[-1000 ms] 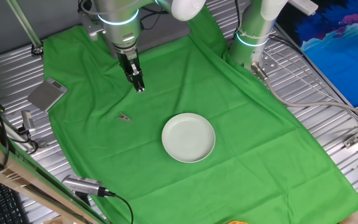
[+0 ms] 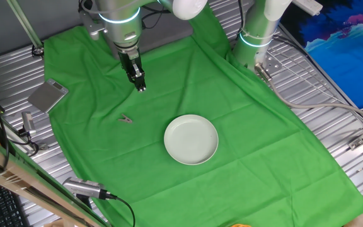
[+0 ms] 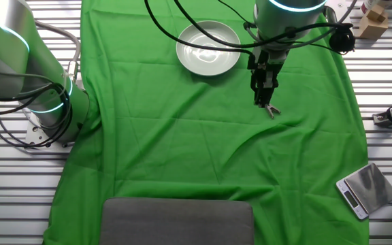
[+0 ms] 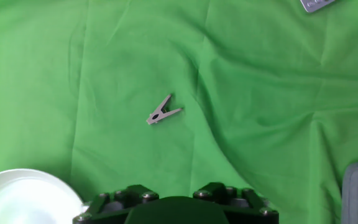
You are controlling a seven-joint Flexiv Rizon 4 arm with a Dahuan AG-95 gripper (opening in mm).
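A small pale clip shaped like a V (image 4: 160, 114) lies on the green cloth (image 2: 244, 170), near the middle of the wrist view. Its two legs point to the upper right there. In exterior view 1 the same clip (image 2: 125, 118) is below and left of my gripper (image 2: 141, 89), which hangs over the cloth and does not touch it. The dark fingers (image 4: 120, 199) stand apart at the bottom of the wrist view, with nothing seen between them; my gripper looks open. A round white dish (image 2: 191, 139), empty, sits on the cloth to the right of the clip in that exterior view.
A small scale (image 2: 48, 96) rests at the cloth's left edge in exterior view 1. A grey pad (image 3: 177, 222) lies at the near edge in exterior view 2. Dark cables (image 3: 203, 43) pass in front of the dish there. Cloth around the clip is clear, with some folds.
My gripper's tip has shifted very slightly upward in exterior view 1. The clip and the dish have stayed where they were.
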